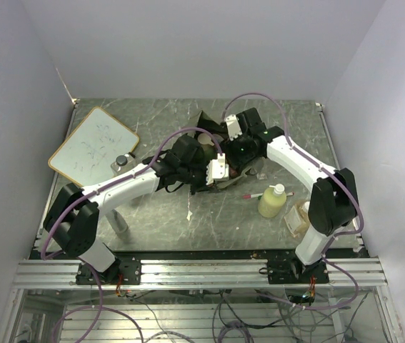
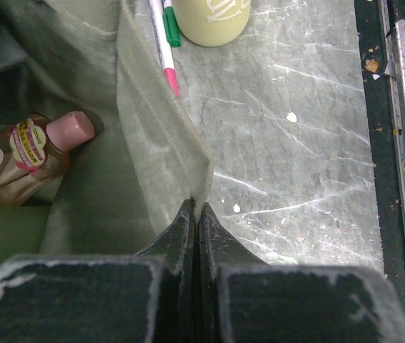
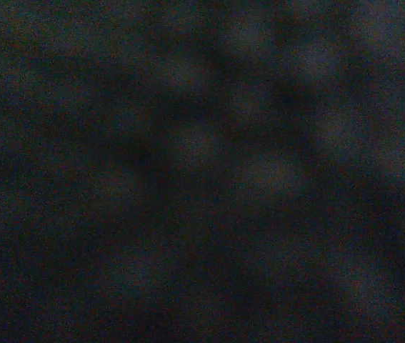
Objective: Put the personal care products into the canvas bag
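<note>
The olive canvas bag stands at the middle back of the table. My left gripper is shut on its front rim. Inside, a small bottle with a pink cap and label lies on its side. My right gripper is down inside the bag; its wrist view is almost black, so its fingers and anything between them cannot be made out.
A pale yellow pump bottle, pens and a tan bottle stand or lie front right. A whiteboard lies back left, with bottles at the left. The front middle is clear.
</note>
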